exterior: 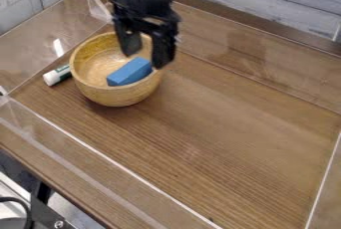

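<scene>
A wooden bowl point(118, 93) stands on the left of the table with a blue block point(130, 71) inside it. The black arm hangs over the back of the bowl, its gripper point(146, 42) open above the bowl and the block, with two dark end pieces on either side.
A small white cylinder with a dark part point(58, 75) lies left of the bowl. A pale object point(99, 4) is at the back left near the table's edge. The right and front of the wooden table point(240, 143) are clear.
</scene>
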